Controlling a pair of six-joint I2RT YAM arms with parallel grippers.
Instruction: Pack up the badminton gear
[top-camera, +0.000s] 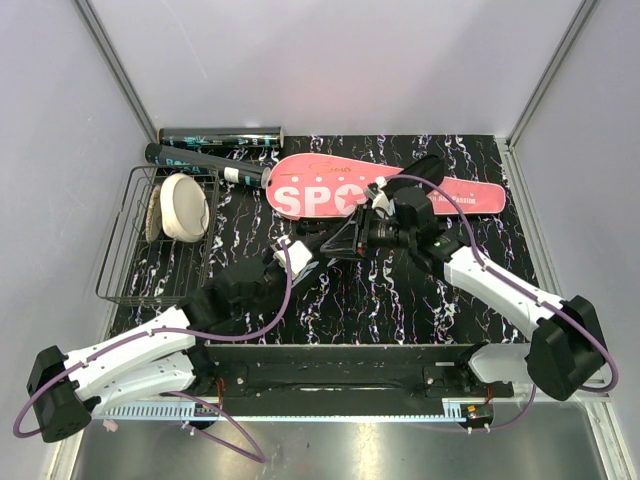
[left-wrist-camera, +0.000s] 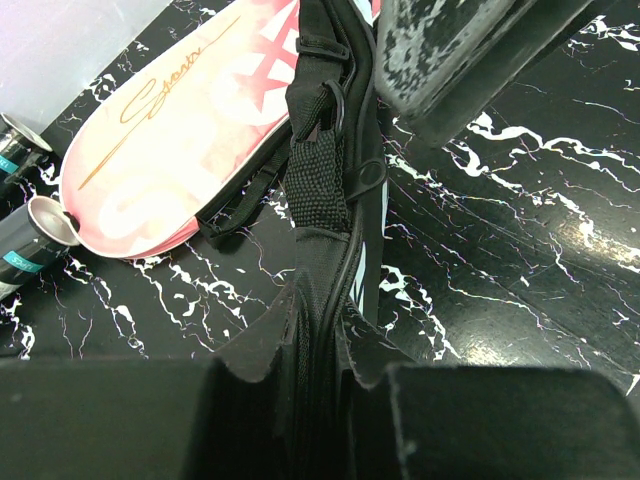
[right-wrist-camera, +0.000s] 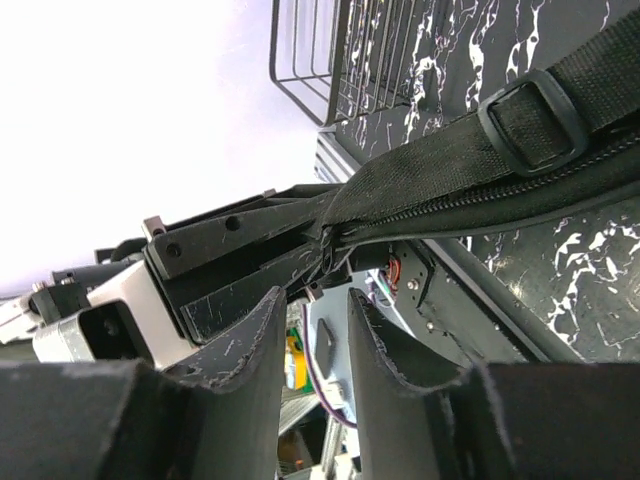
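Observation:
A black zippered bag (left-wrist-camera: 322, 185) with a strap buckle runs away from my left gripper, whose fingers are shut on its near end. In the right wrist view that pinched end shows beside the bag's buckle (right-wrist-camera: 535, 122). My right gripper is partly open; no fabric shows between its fingertips, and the bag passes beyond them. From above, the right gripper (top-camera: 338, 248) is close to the left one, over the bag. A pink racket cover (top-camera: 325, 190) lies flat behind, partly covered by the right arm and bag.
At the left stands a wire basket (top-camera: 128, 298) holding a white round-headed item (top-camera: 185, 208). Two dark shuttlecock tubes (top-camera: 220, 137) lie at the back left. Bare black marbled tabletop (top-camera: 440, 315) shows at the front right.

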